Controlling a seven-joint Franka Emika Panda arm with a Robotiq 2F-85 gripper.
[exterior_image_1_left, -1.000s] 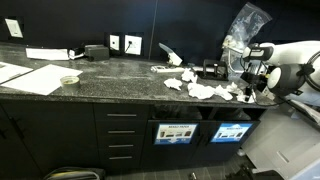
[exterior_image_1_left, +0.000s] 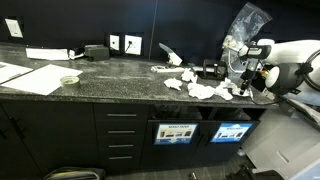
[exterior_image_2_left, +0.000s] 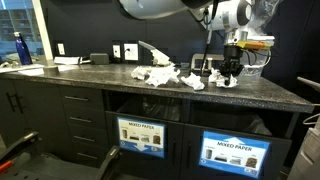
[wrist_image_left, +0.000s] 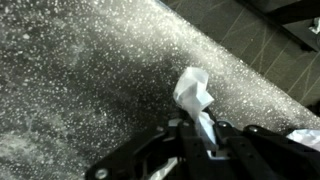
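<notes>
My gripper is shut on a piece of crumpled white paper (wrist_image_left: 193, 92), which sticks out past the fingertips in the wrist view. In exterior view 2 the gripper (exterior_image_2_left: 230, 77) points down close to the dark speckled counter (exterior_image_2_left: 268, 94), towards its right end, with white paper (exterior_image_2_left: 228, 84) at its tips. Several other white paper pieces (exterior_image_2_left: 156, 75) lie loosely on the counter to the left. Whether the held piece still touches the counter is hard to tell.
Two drawer fronts below carry "MIXED PAPER" labels (exterior_image_2_left: 141, 136), with open spaces above them. A clear plastic bag (exterior_image_2_left: 251, 62) stands behind the gripper. Flat white sheets (exterior_image_1_left: 42, 78) and a small round container (exterior_image_1_left: 70, 81) lie at the counter's left end.
The arm has shifted slightly near the counter's right end. The loose papers further left look unmoved.
</notes>
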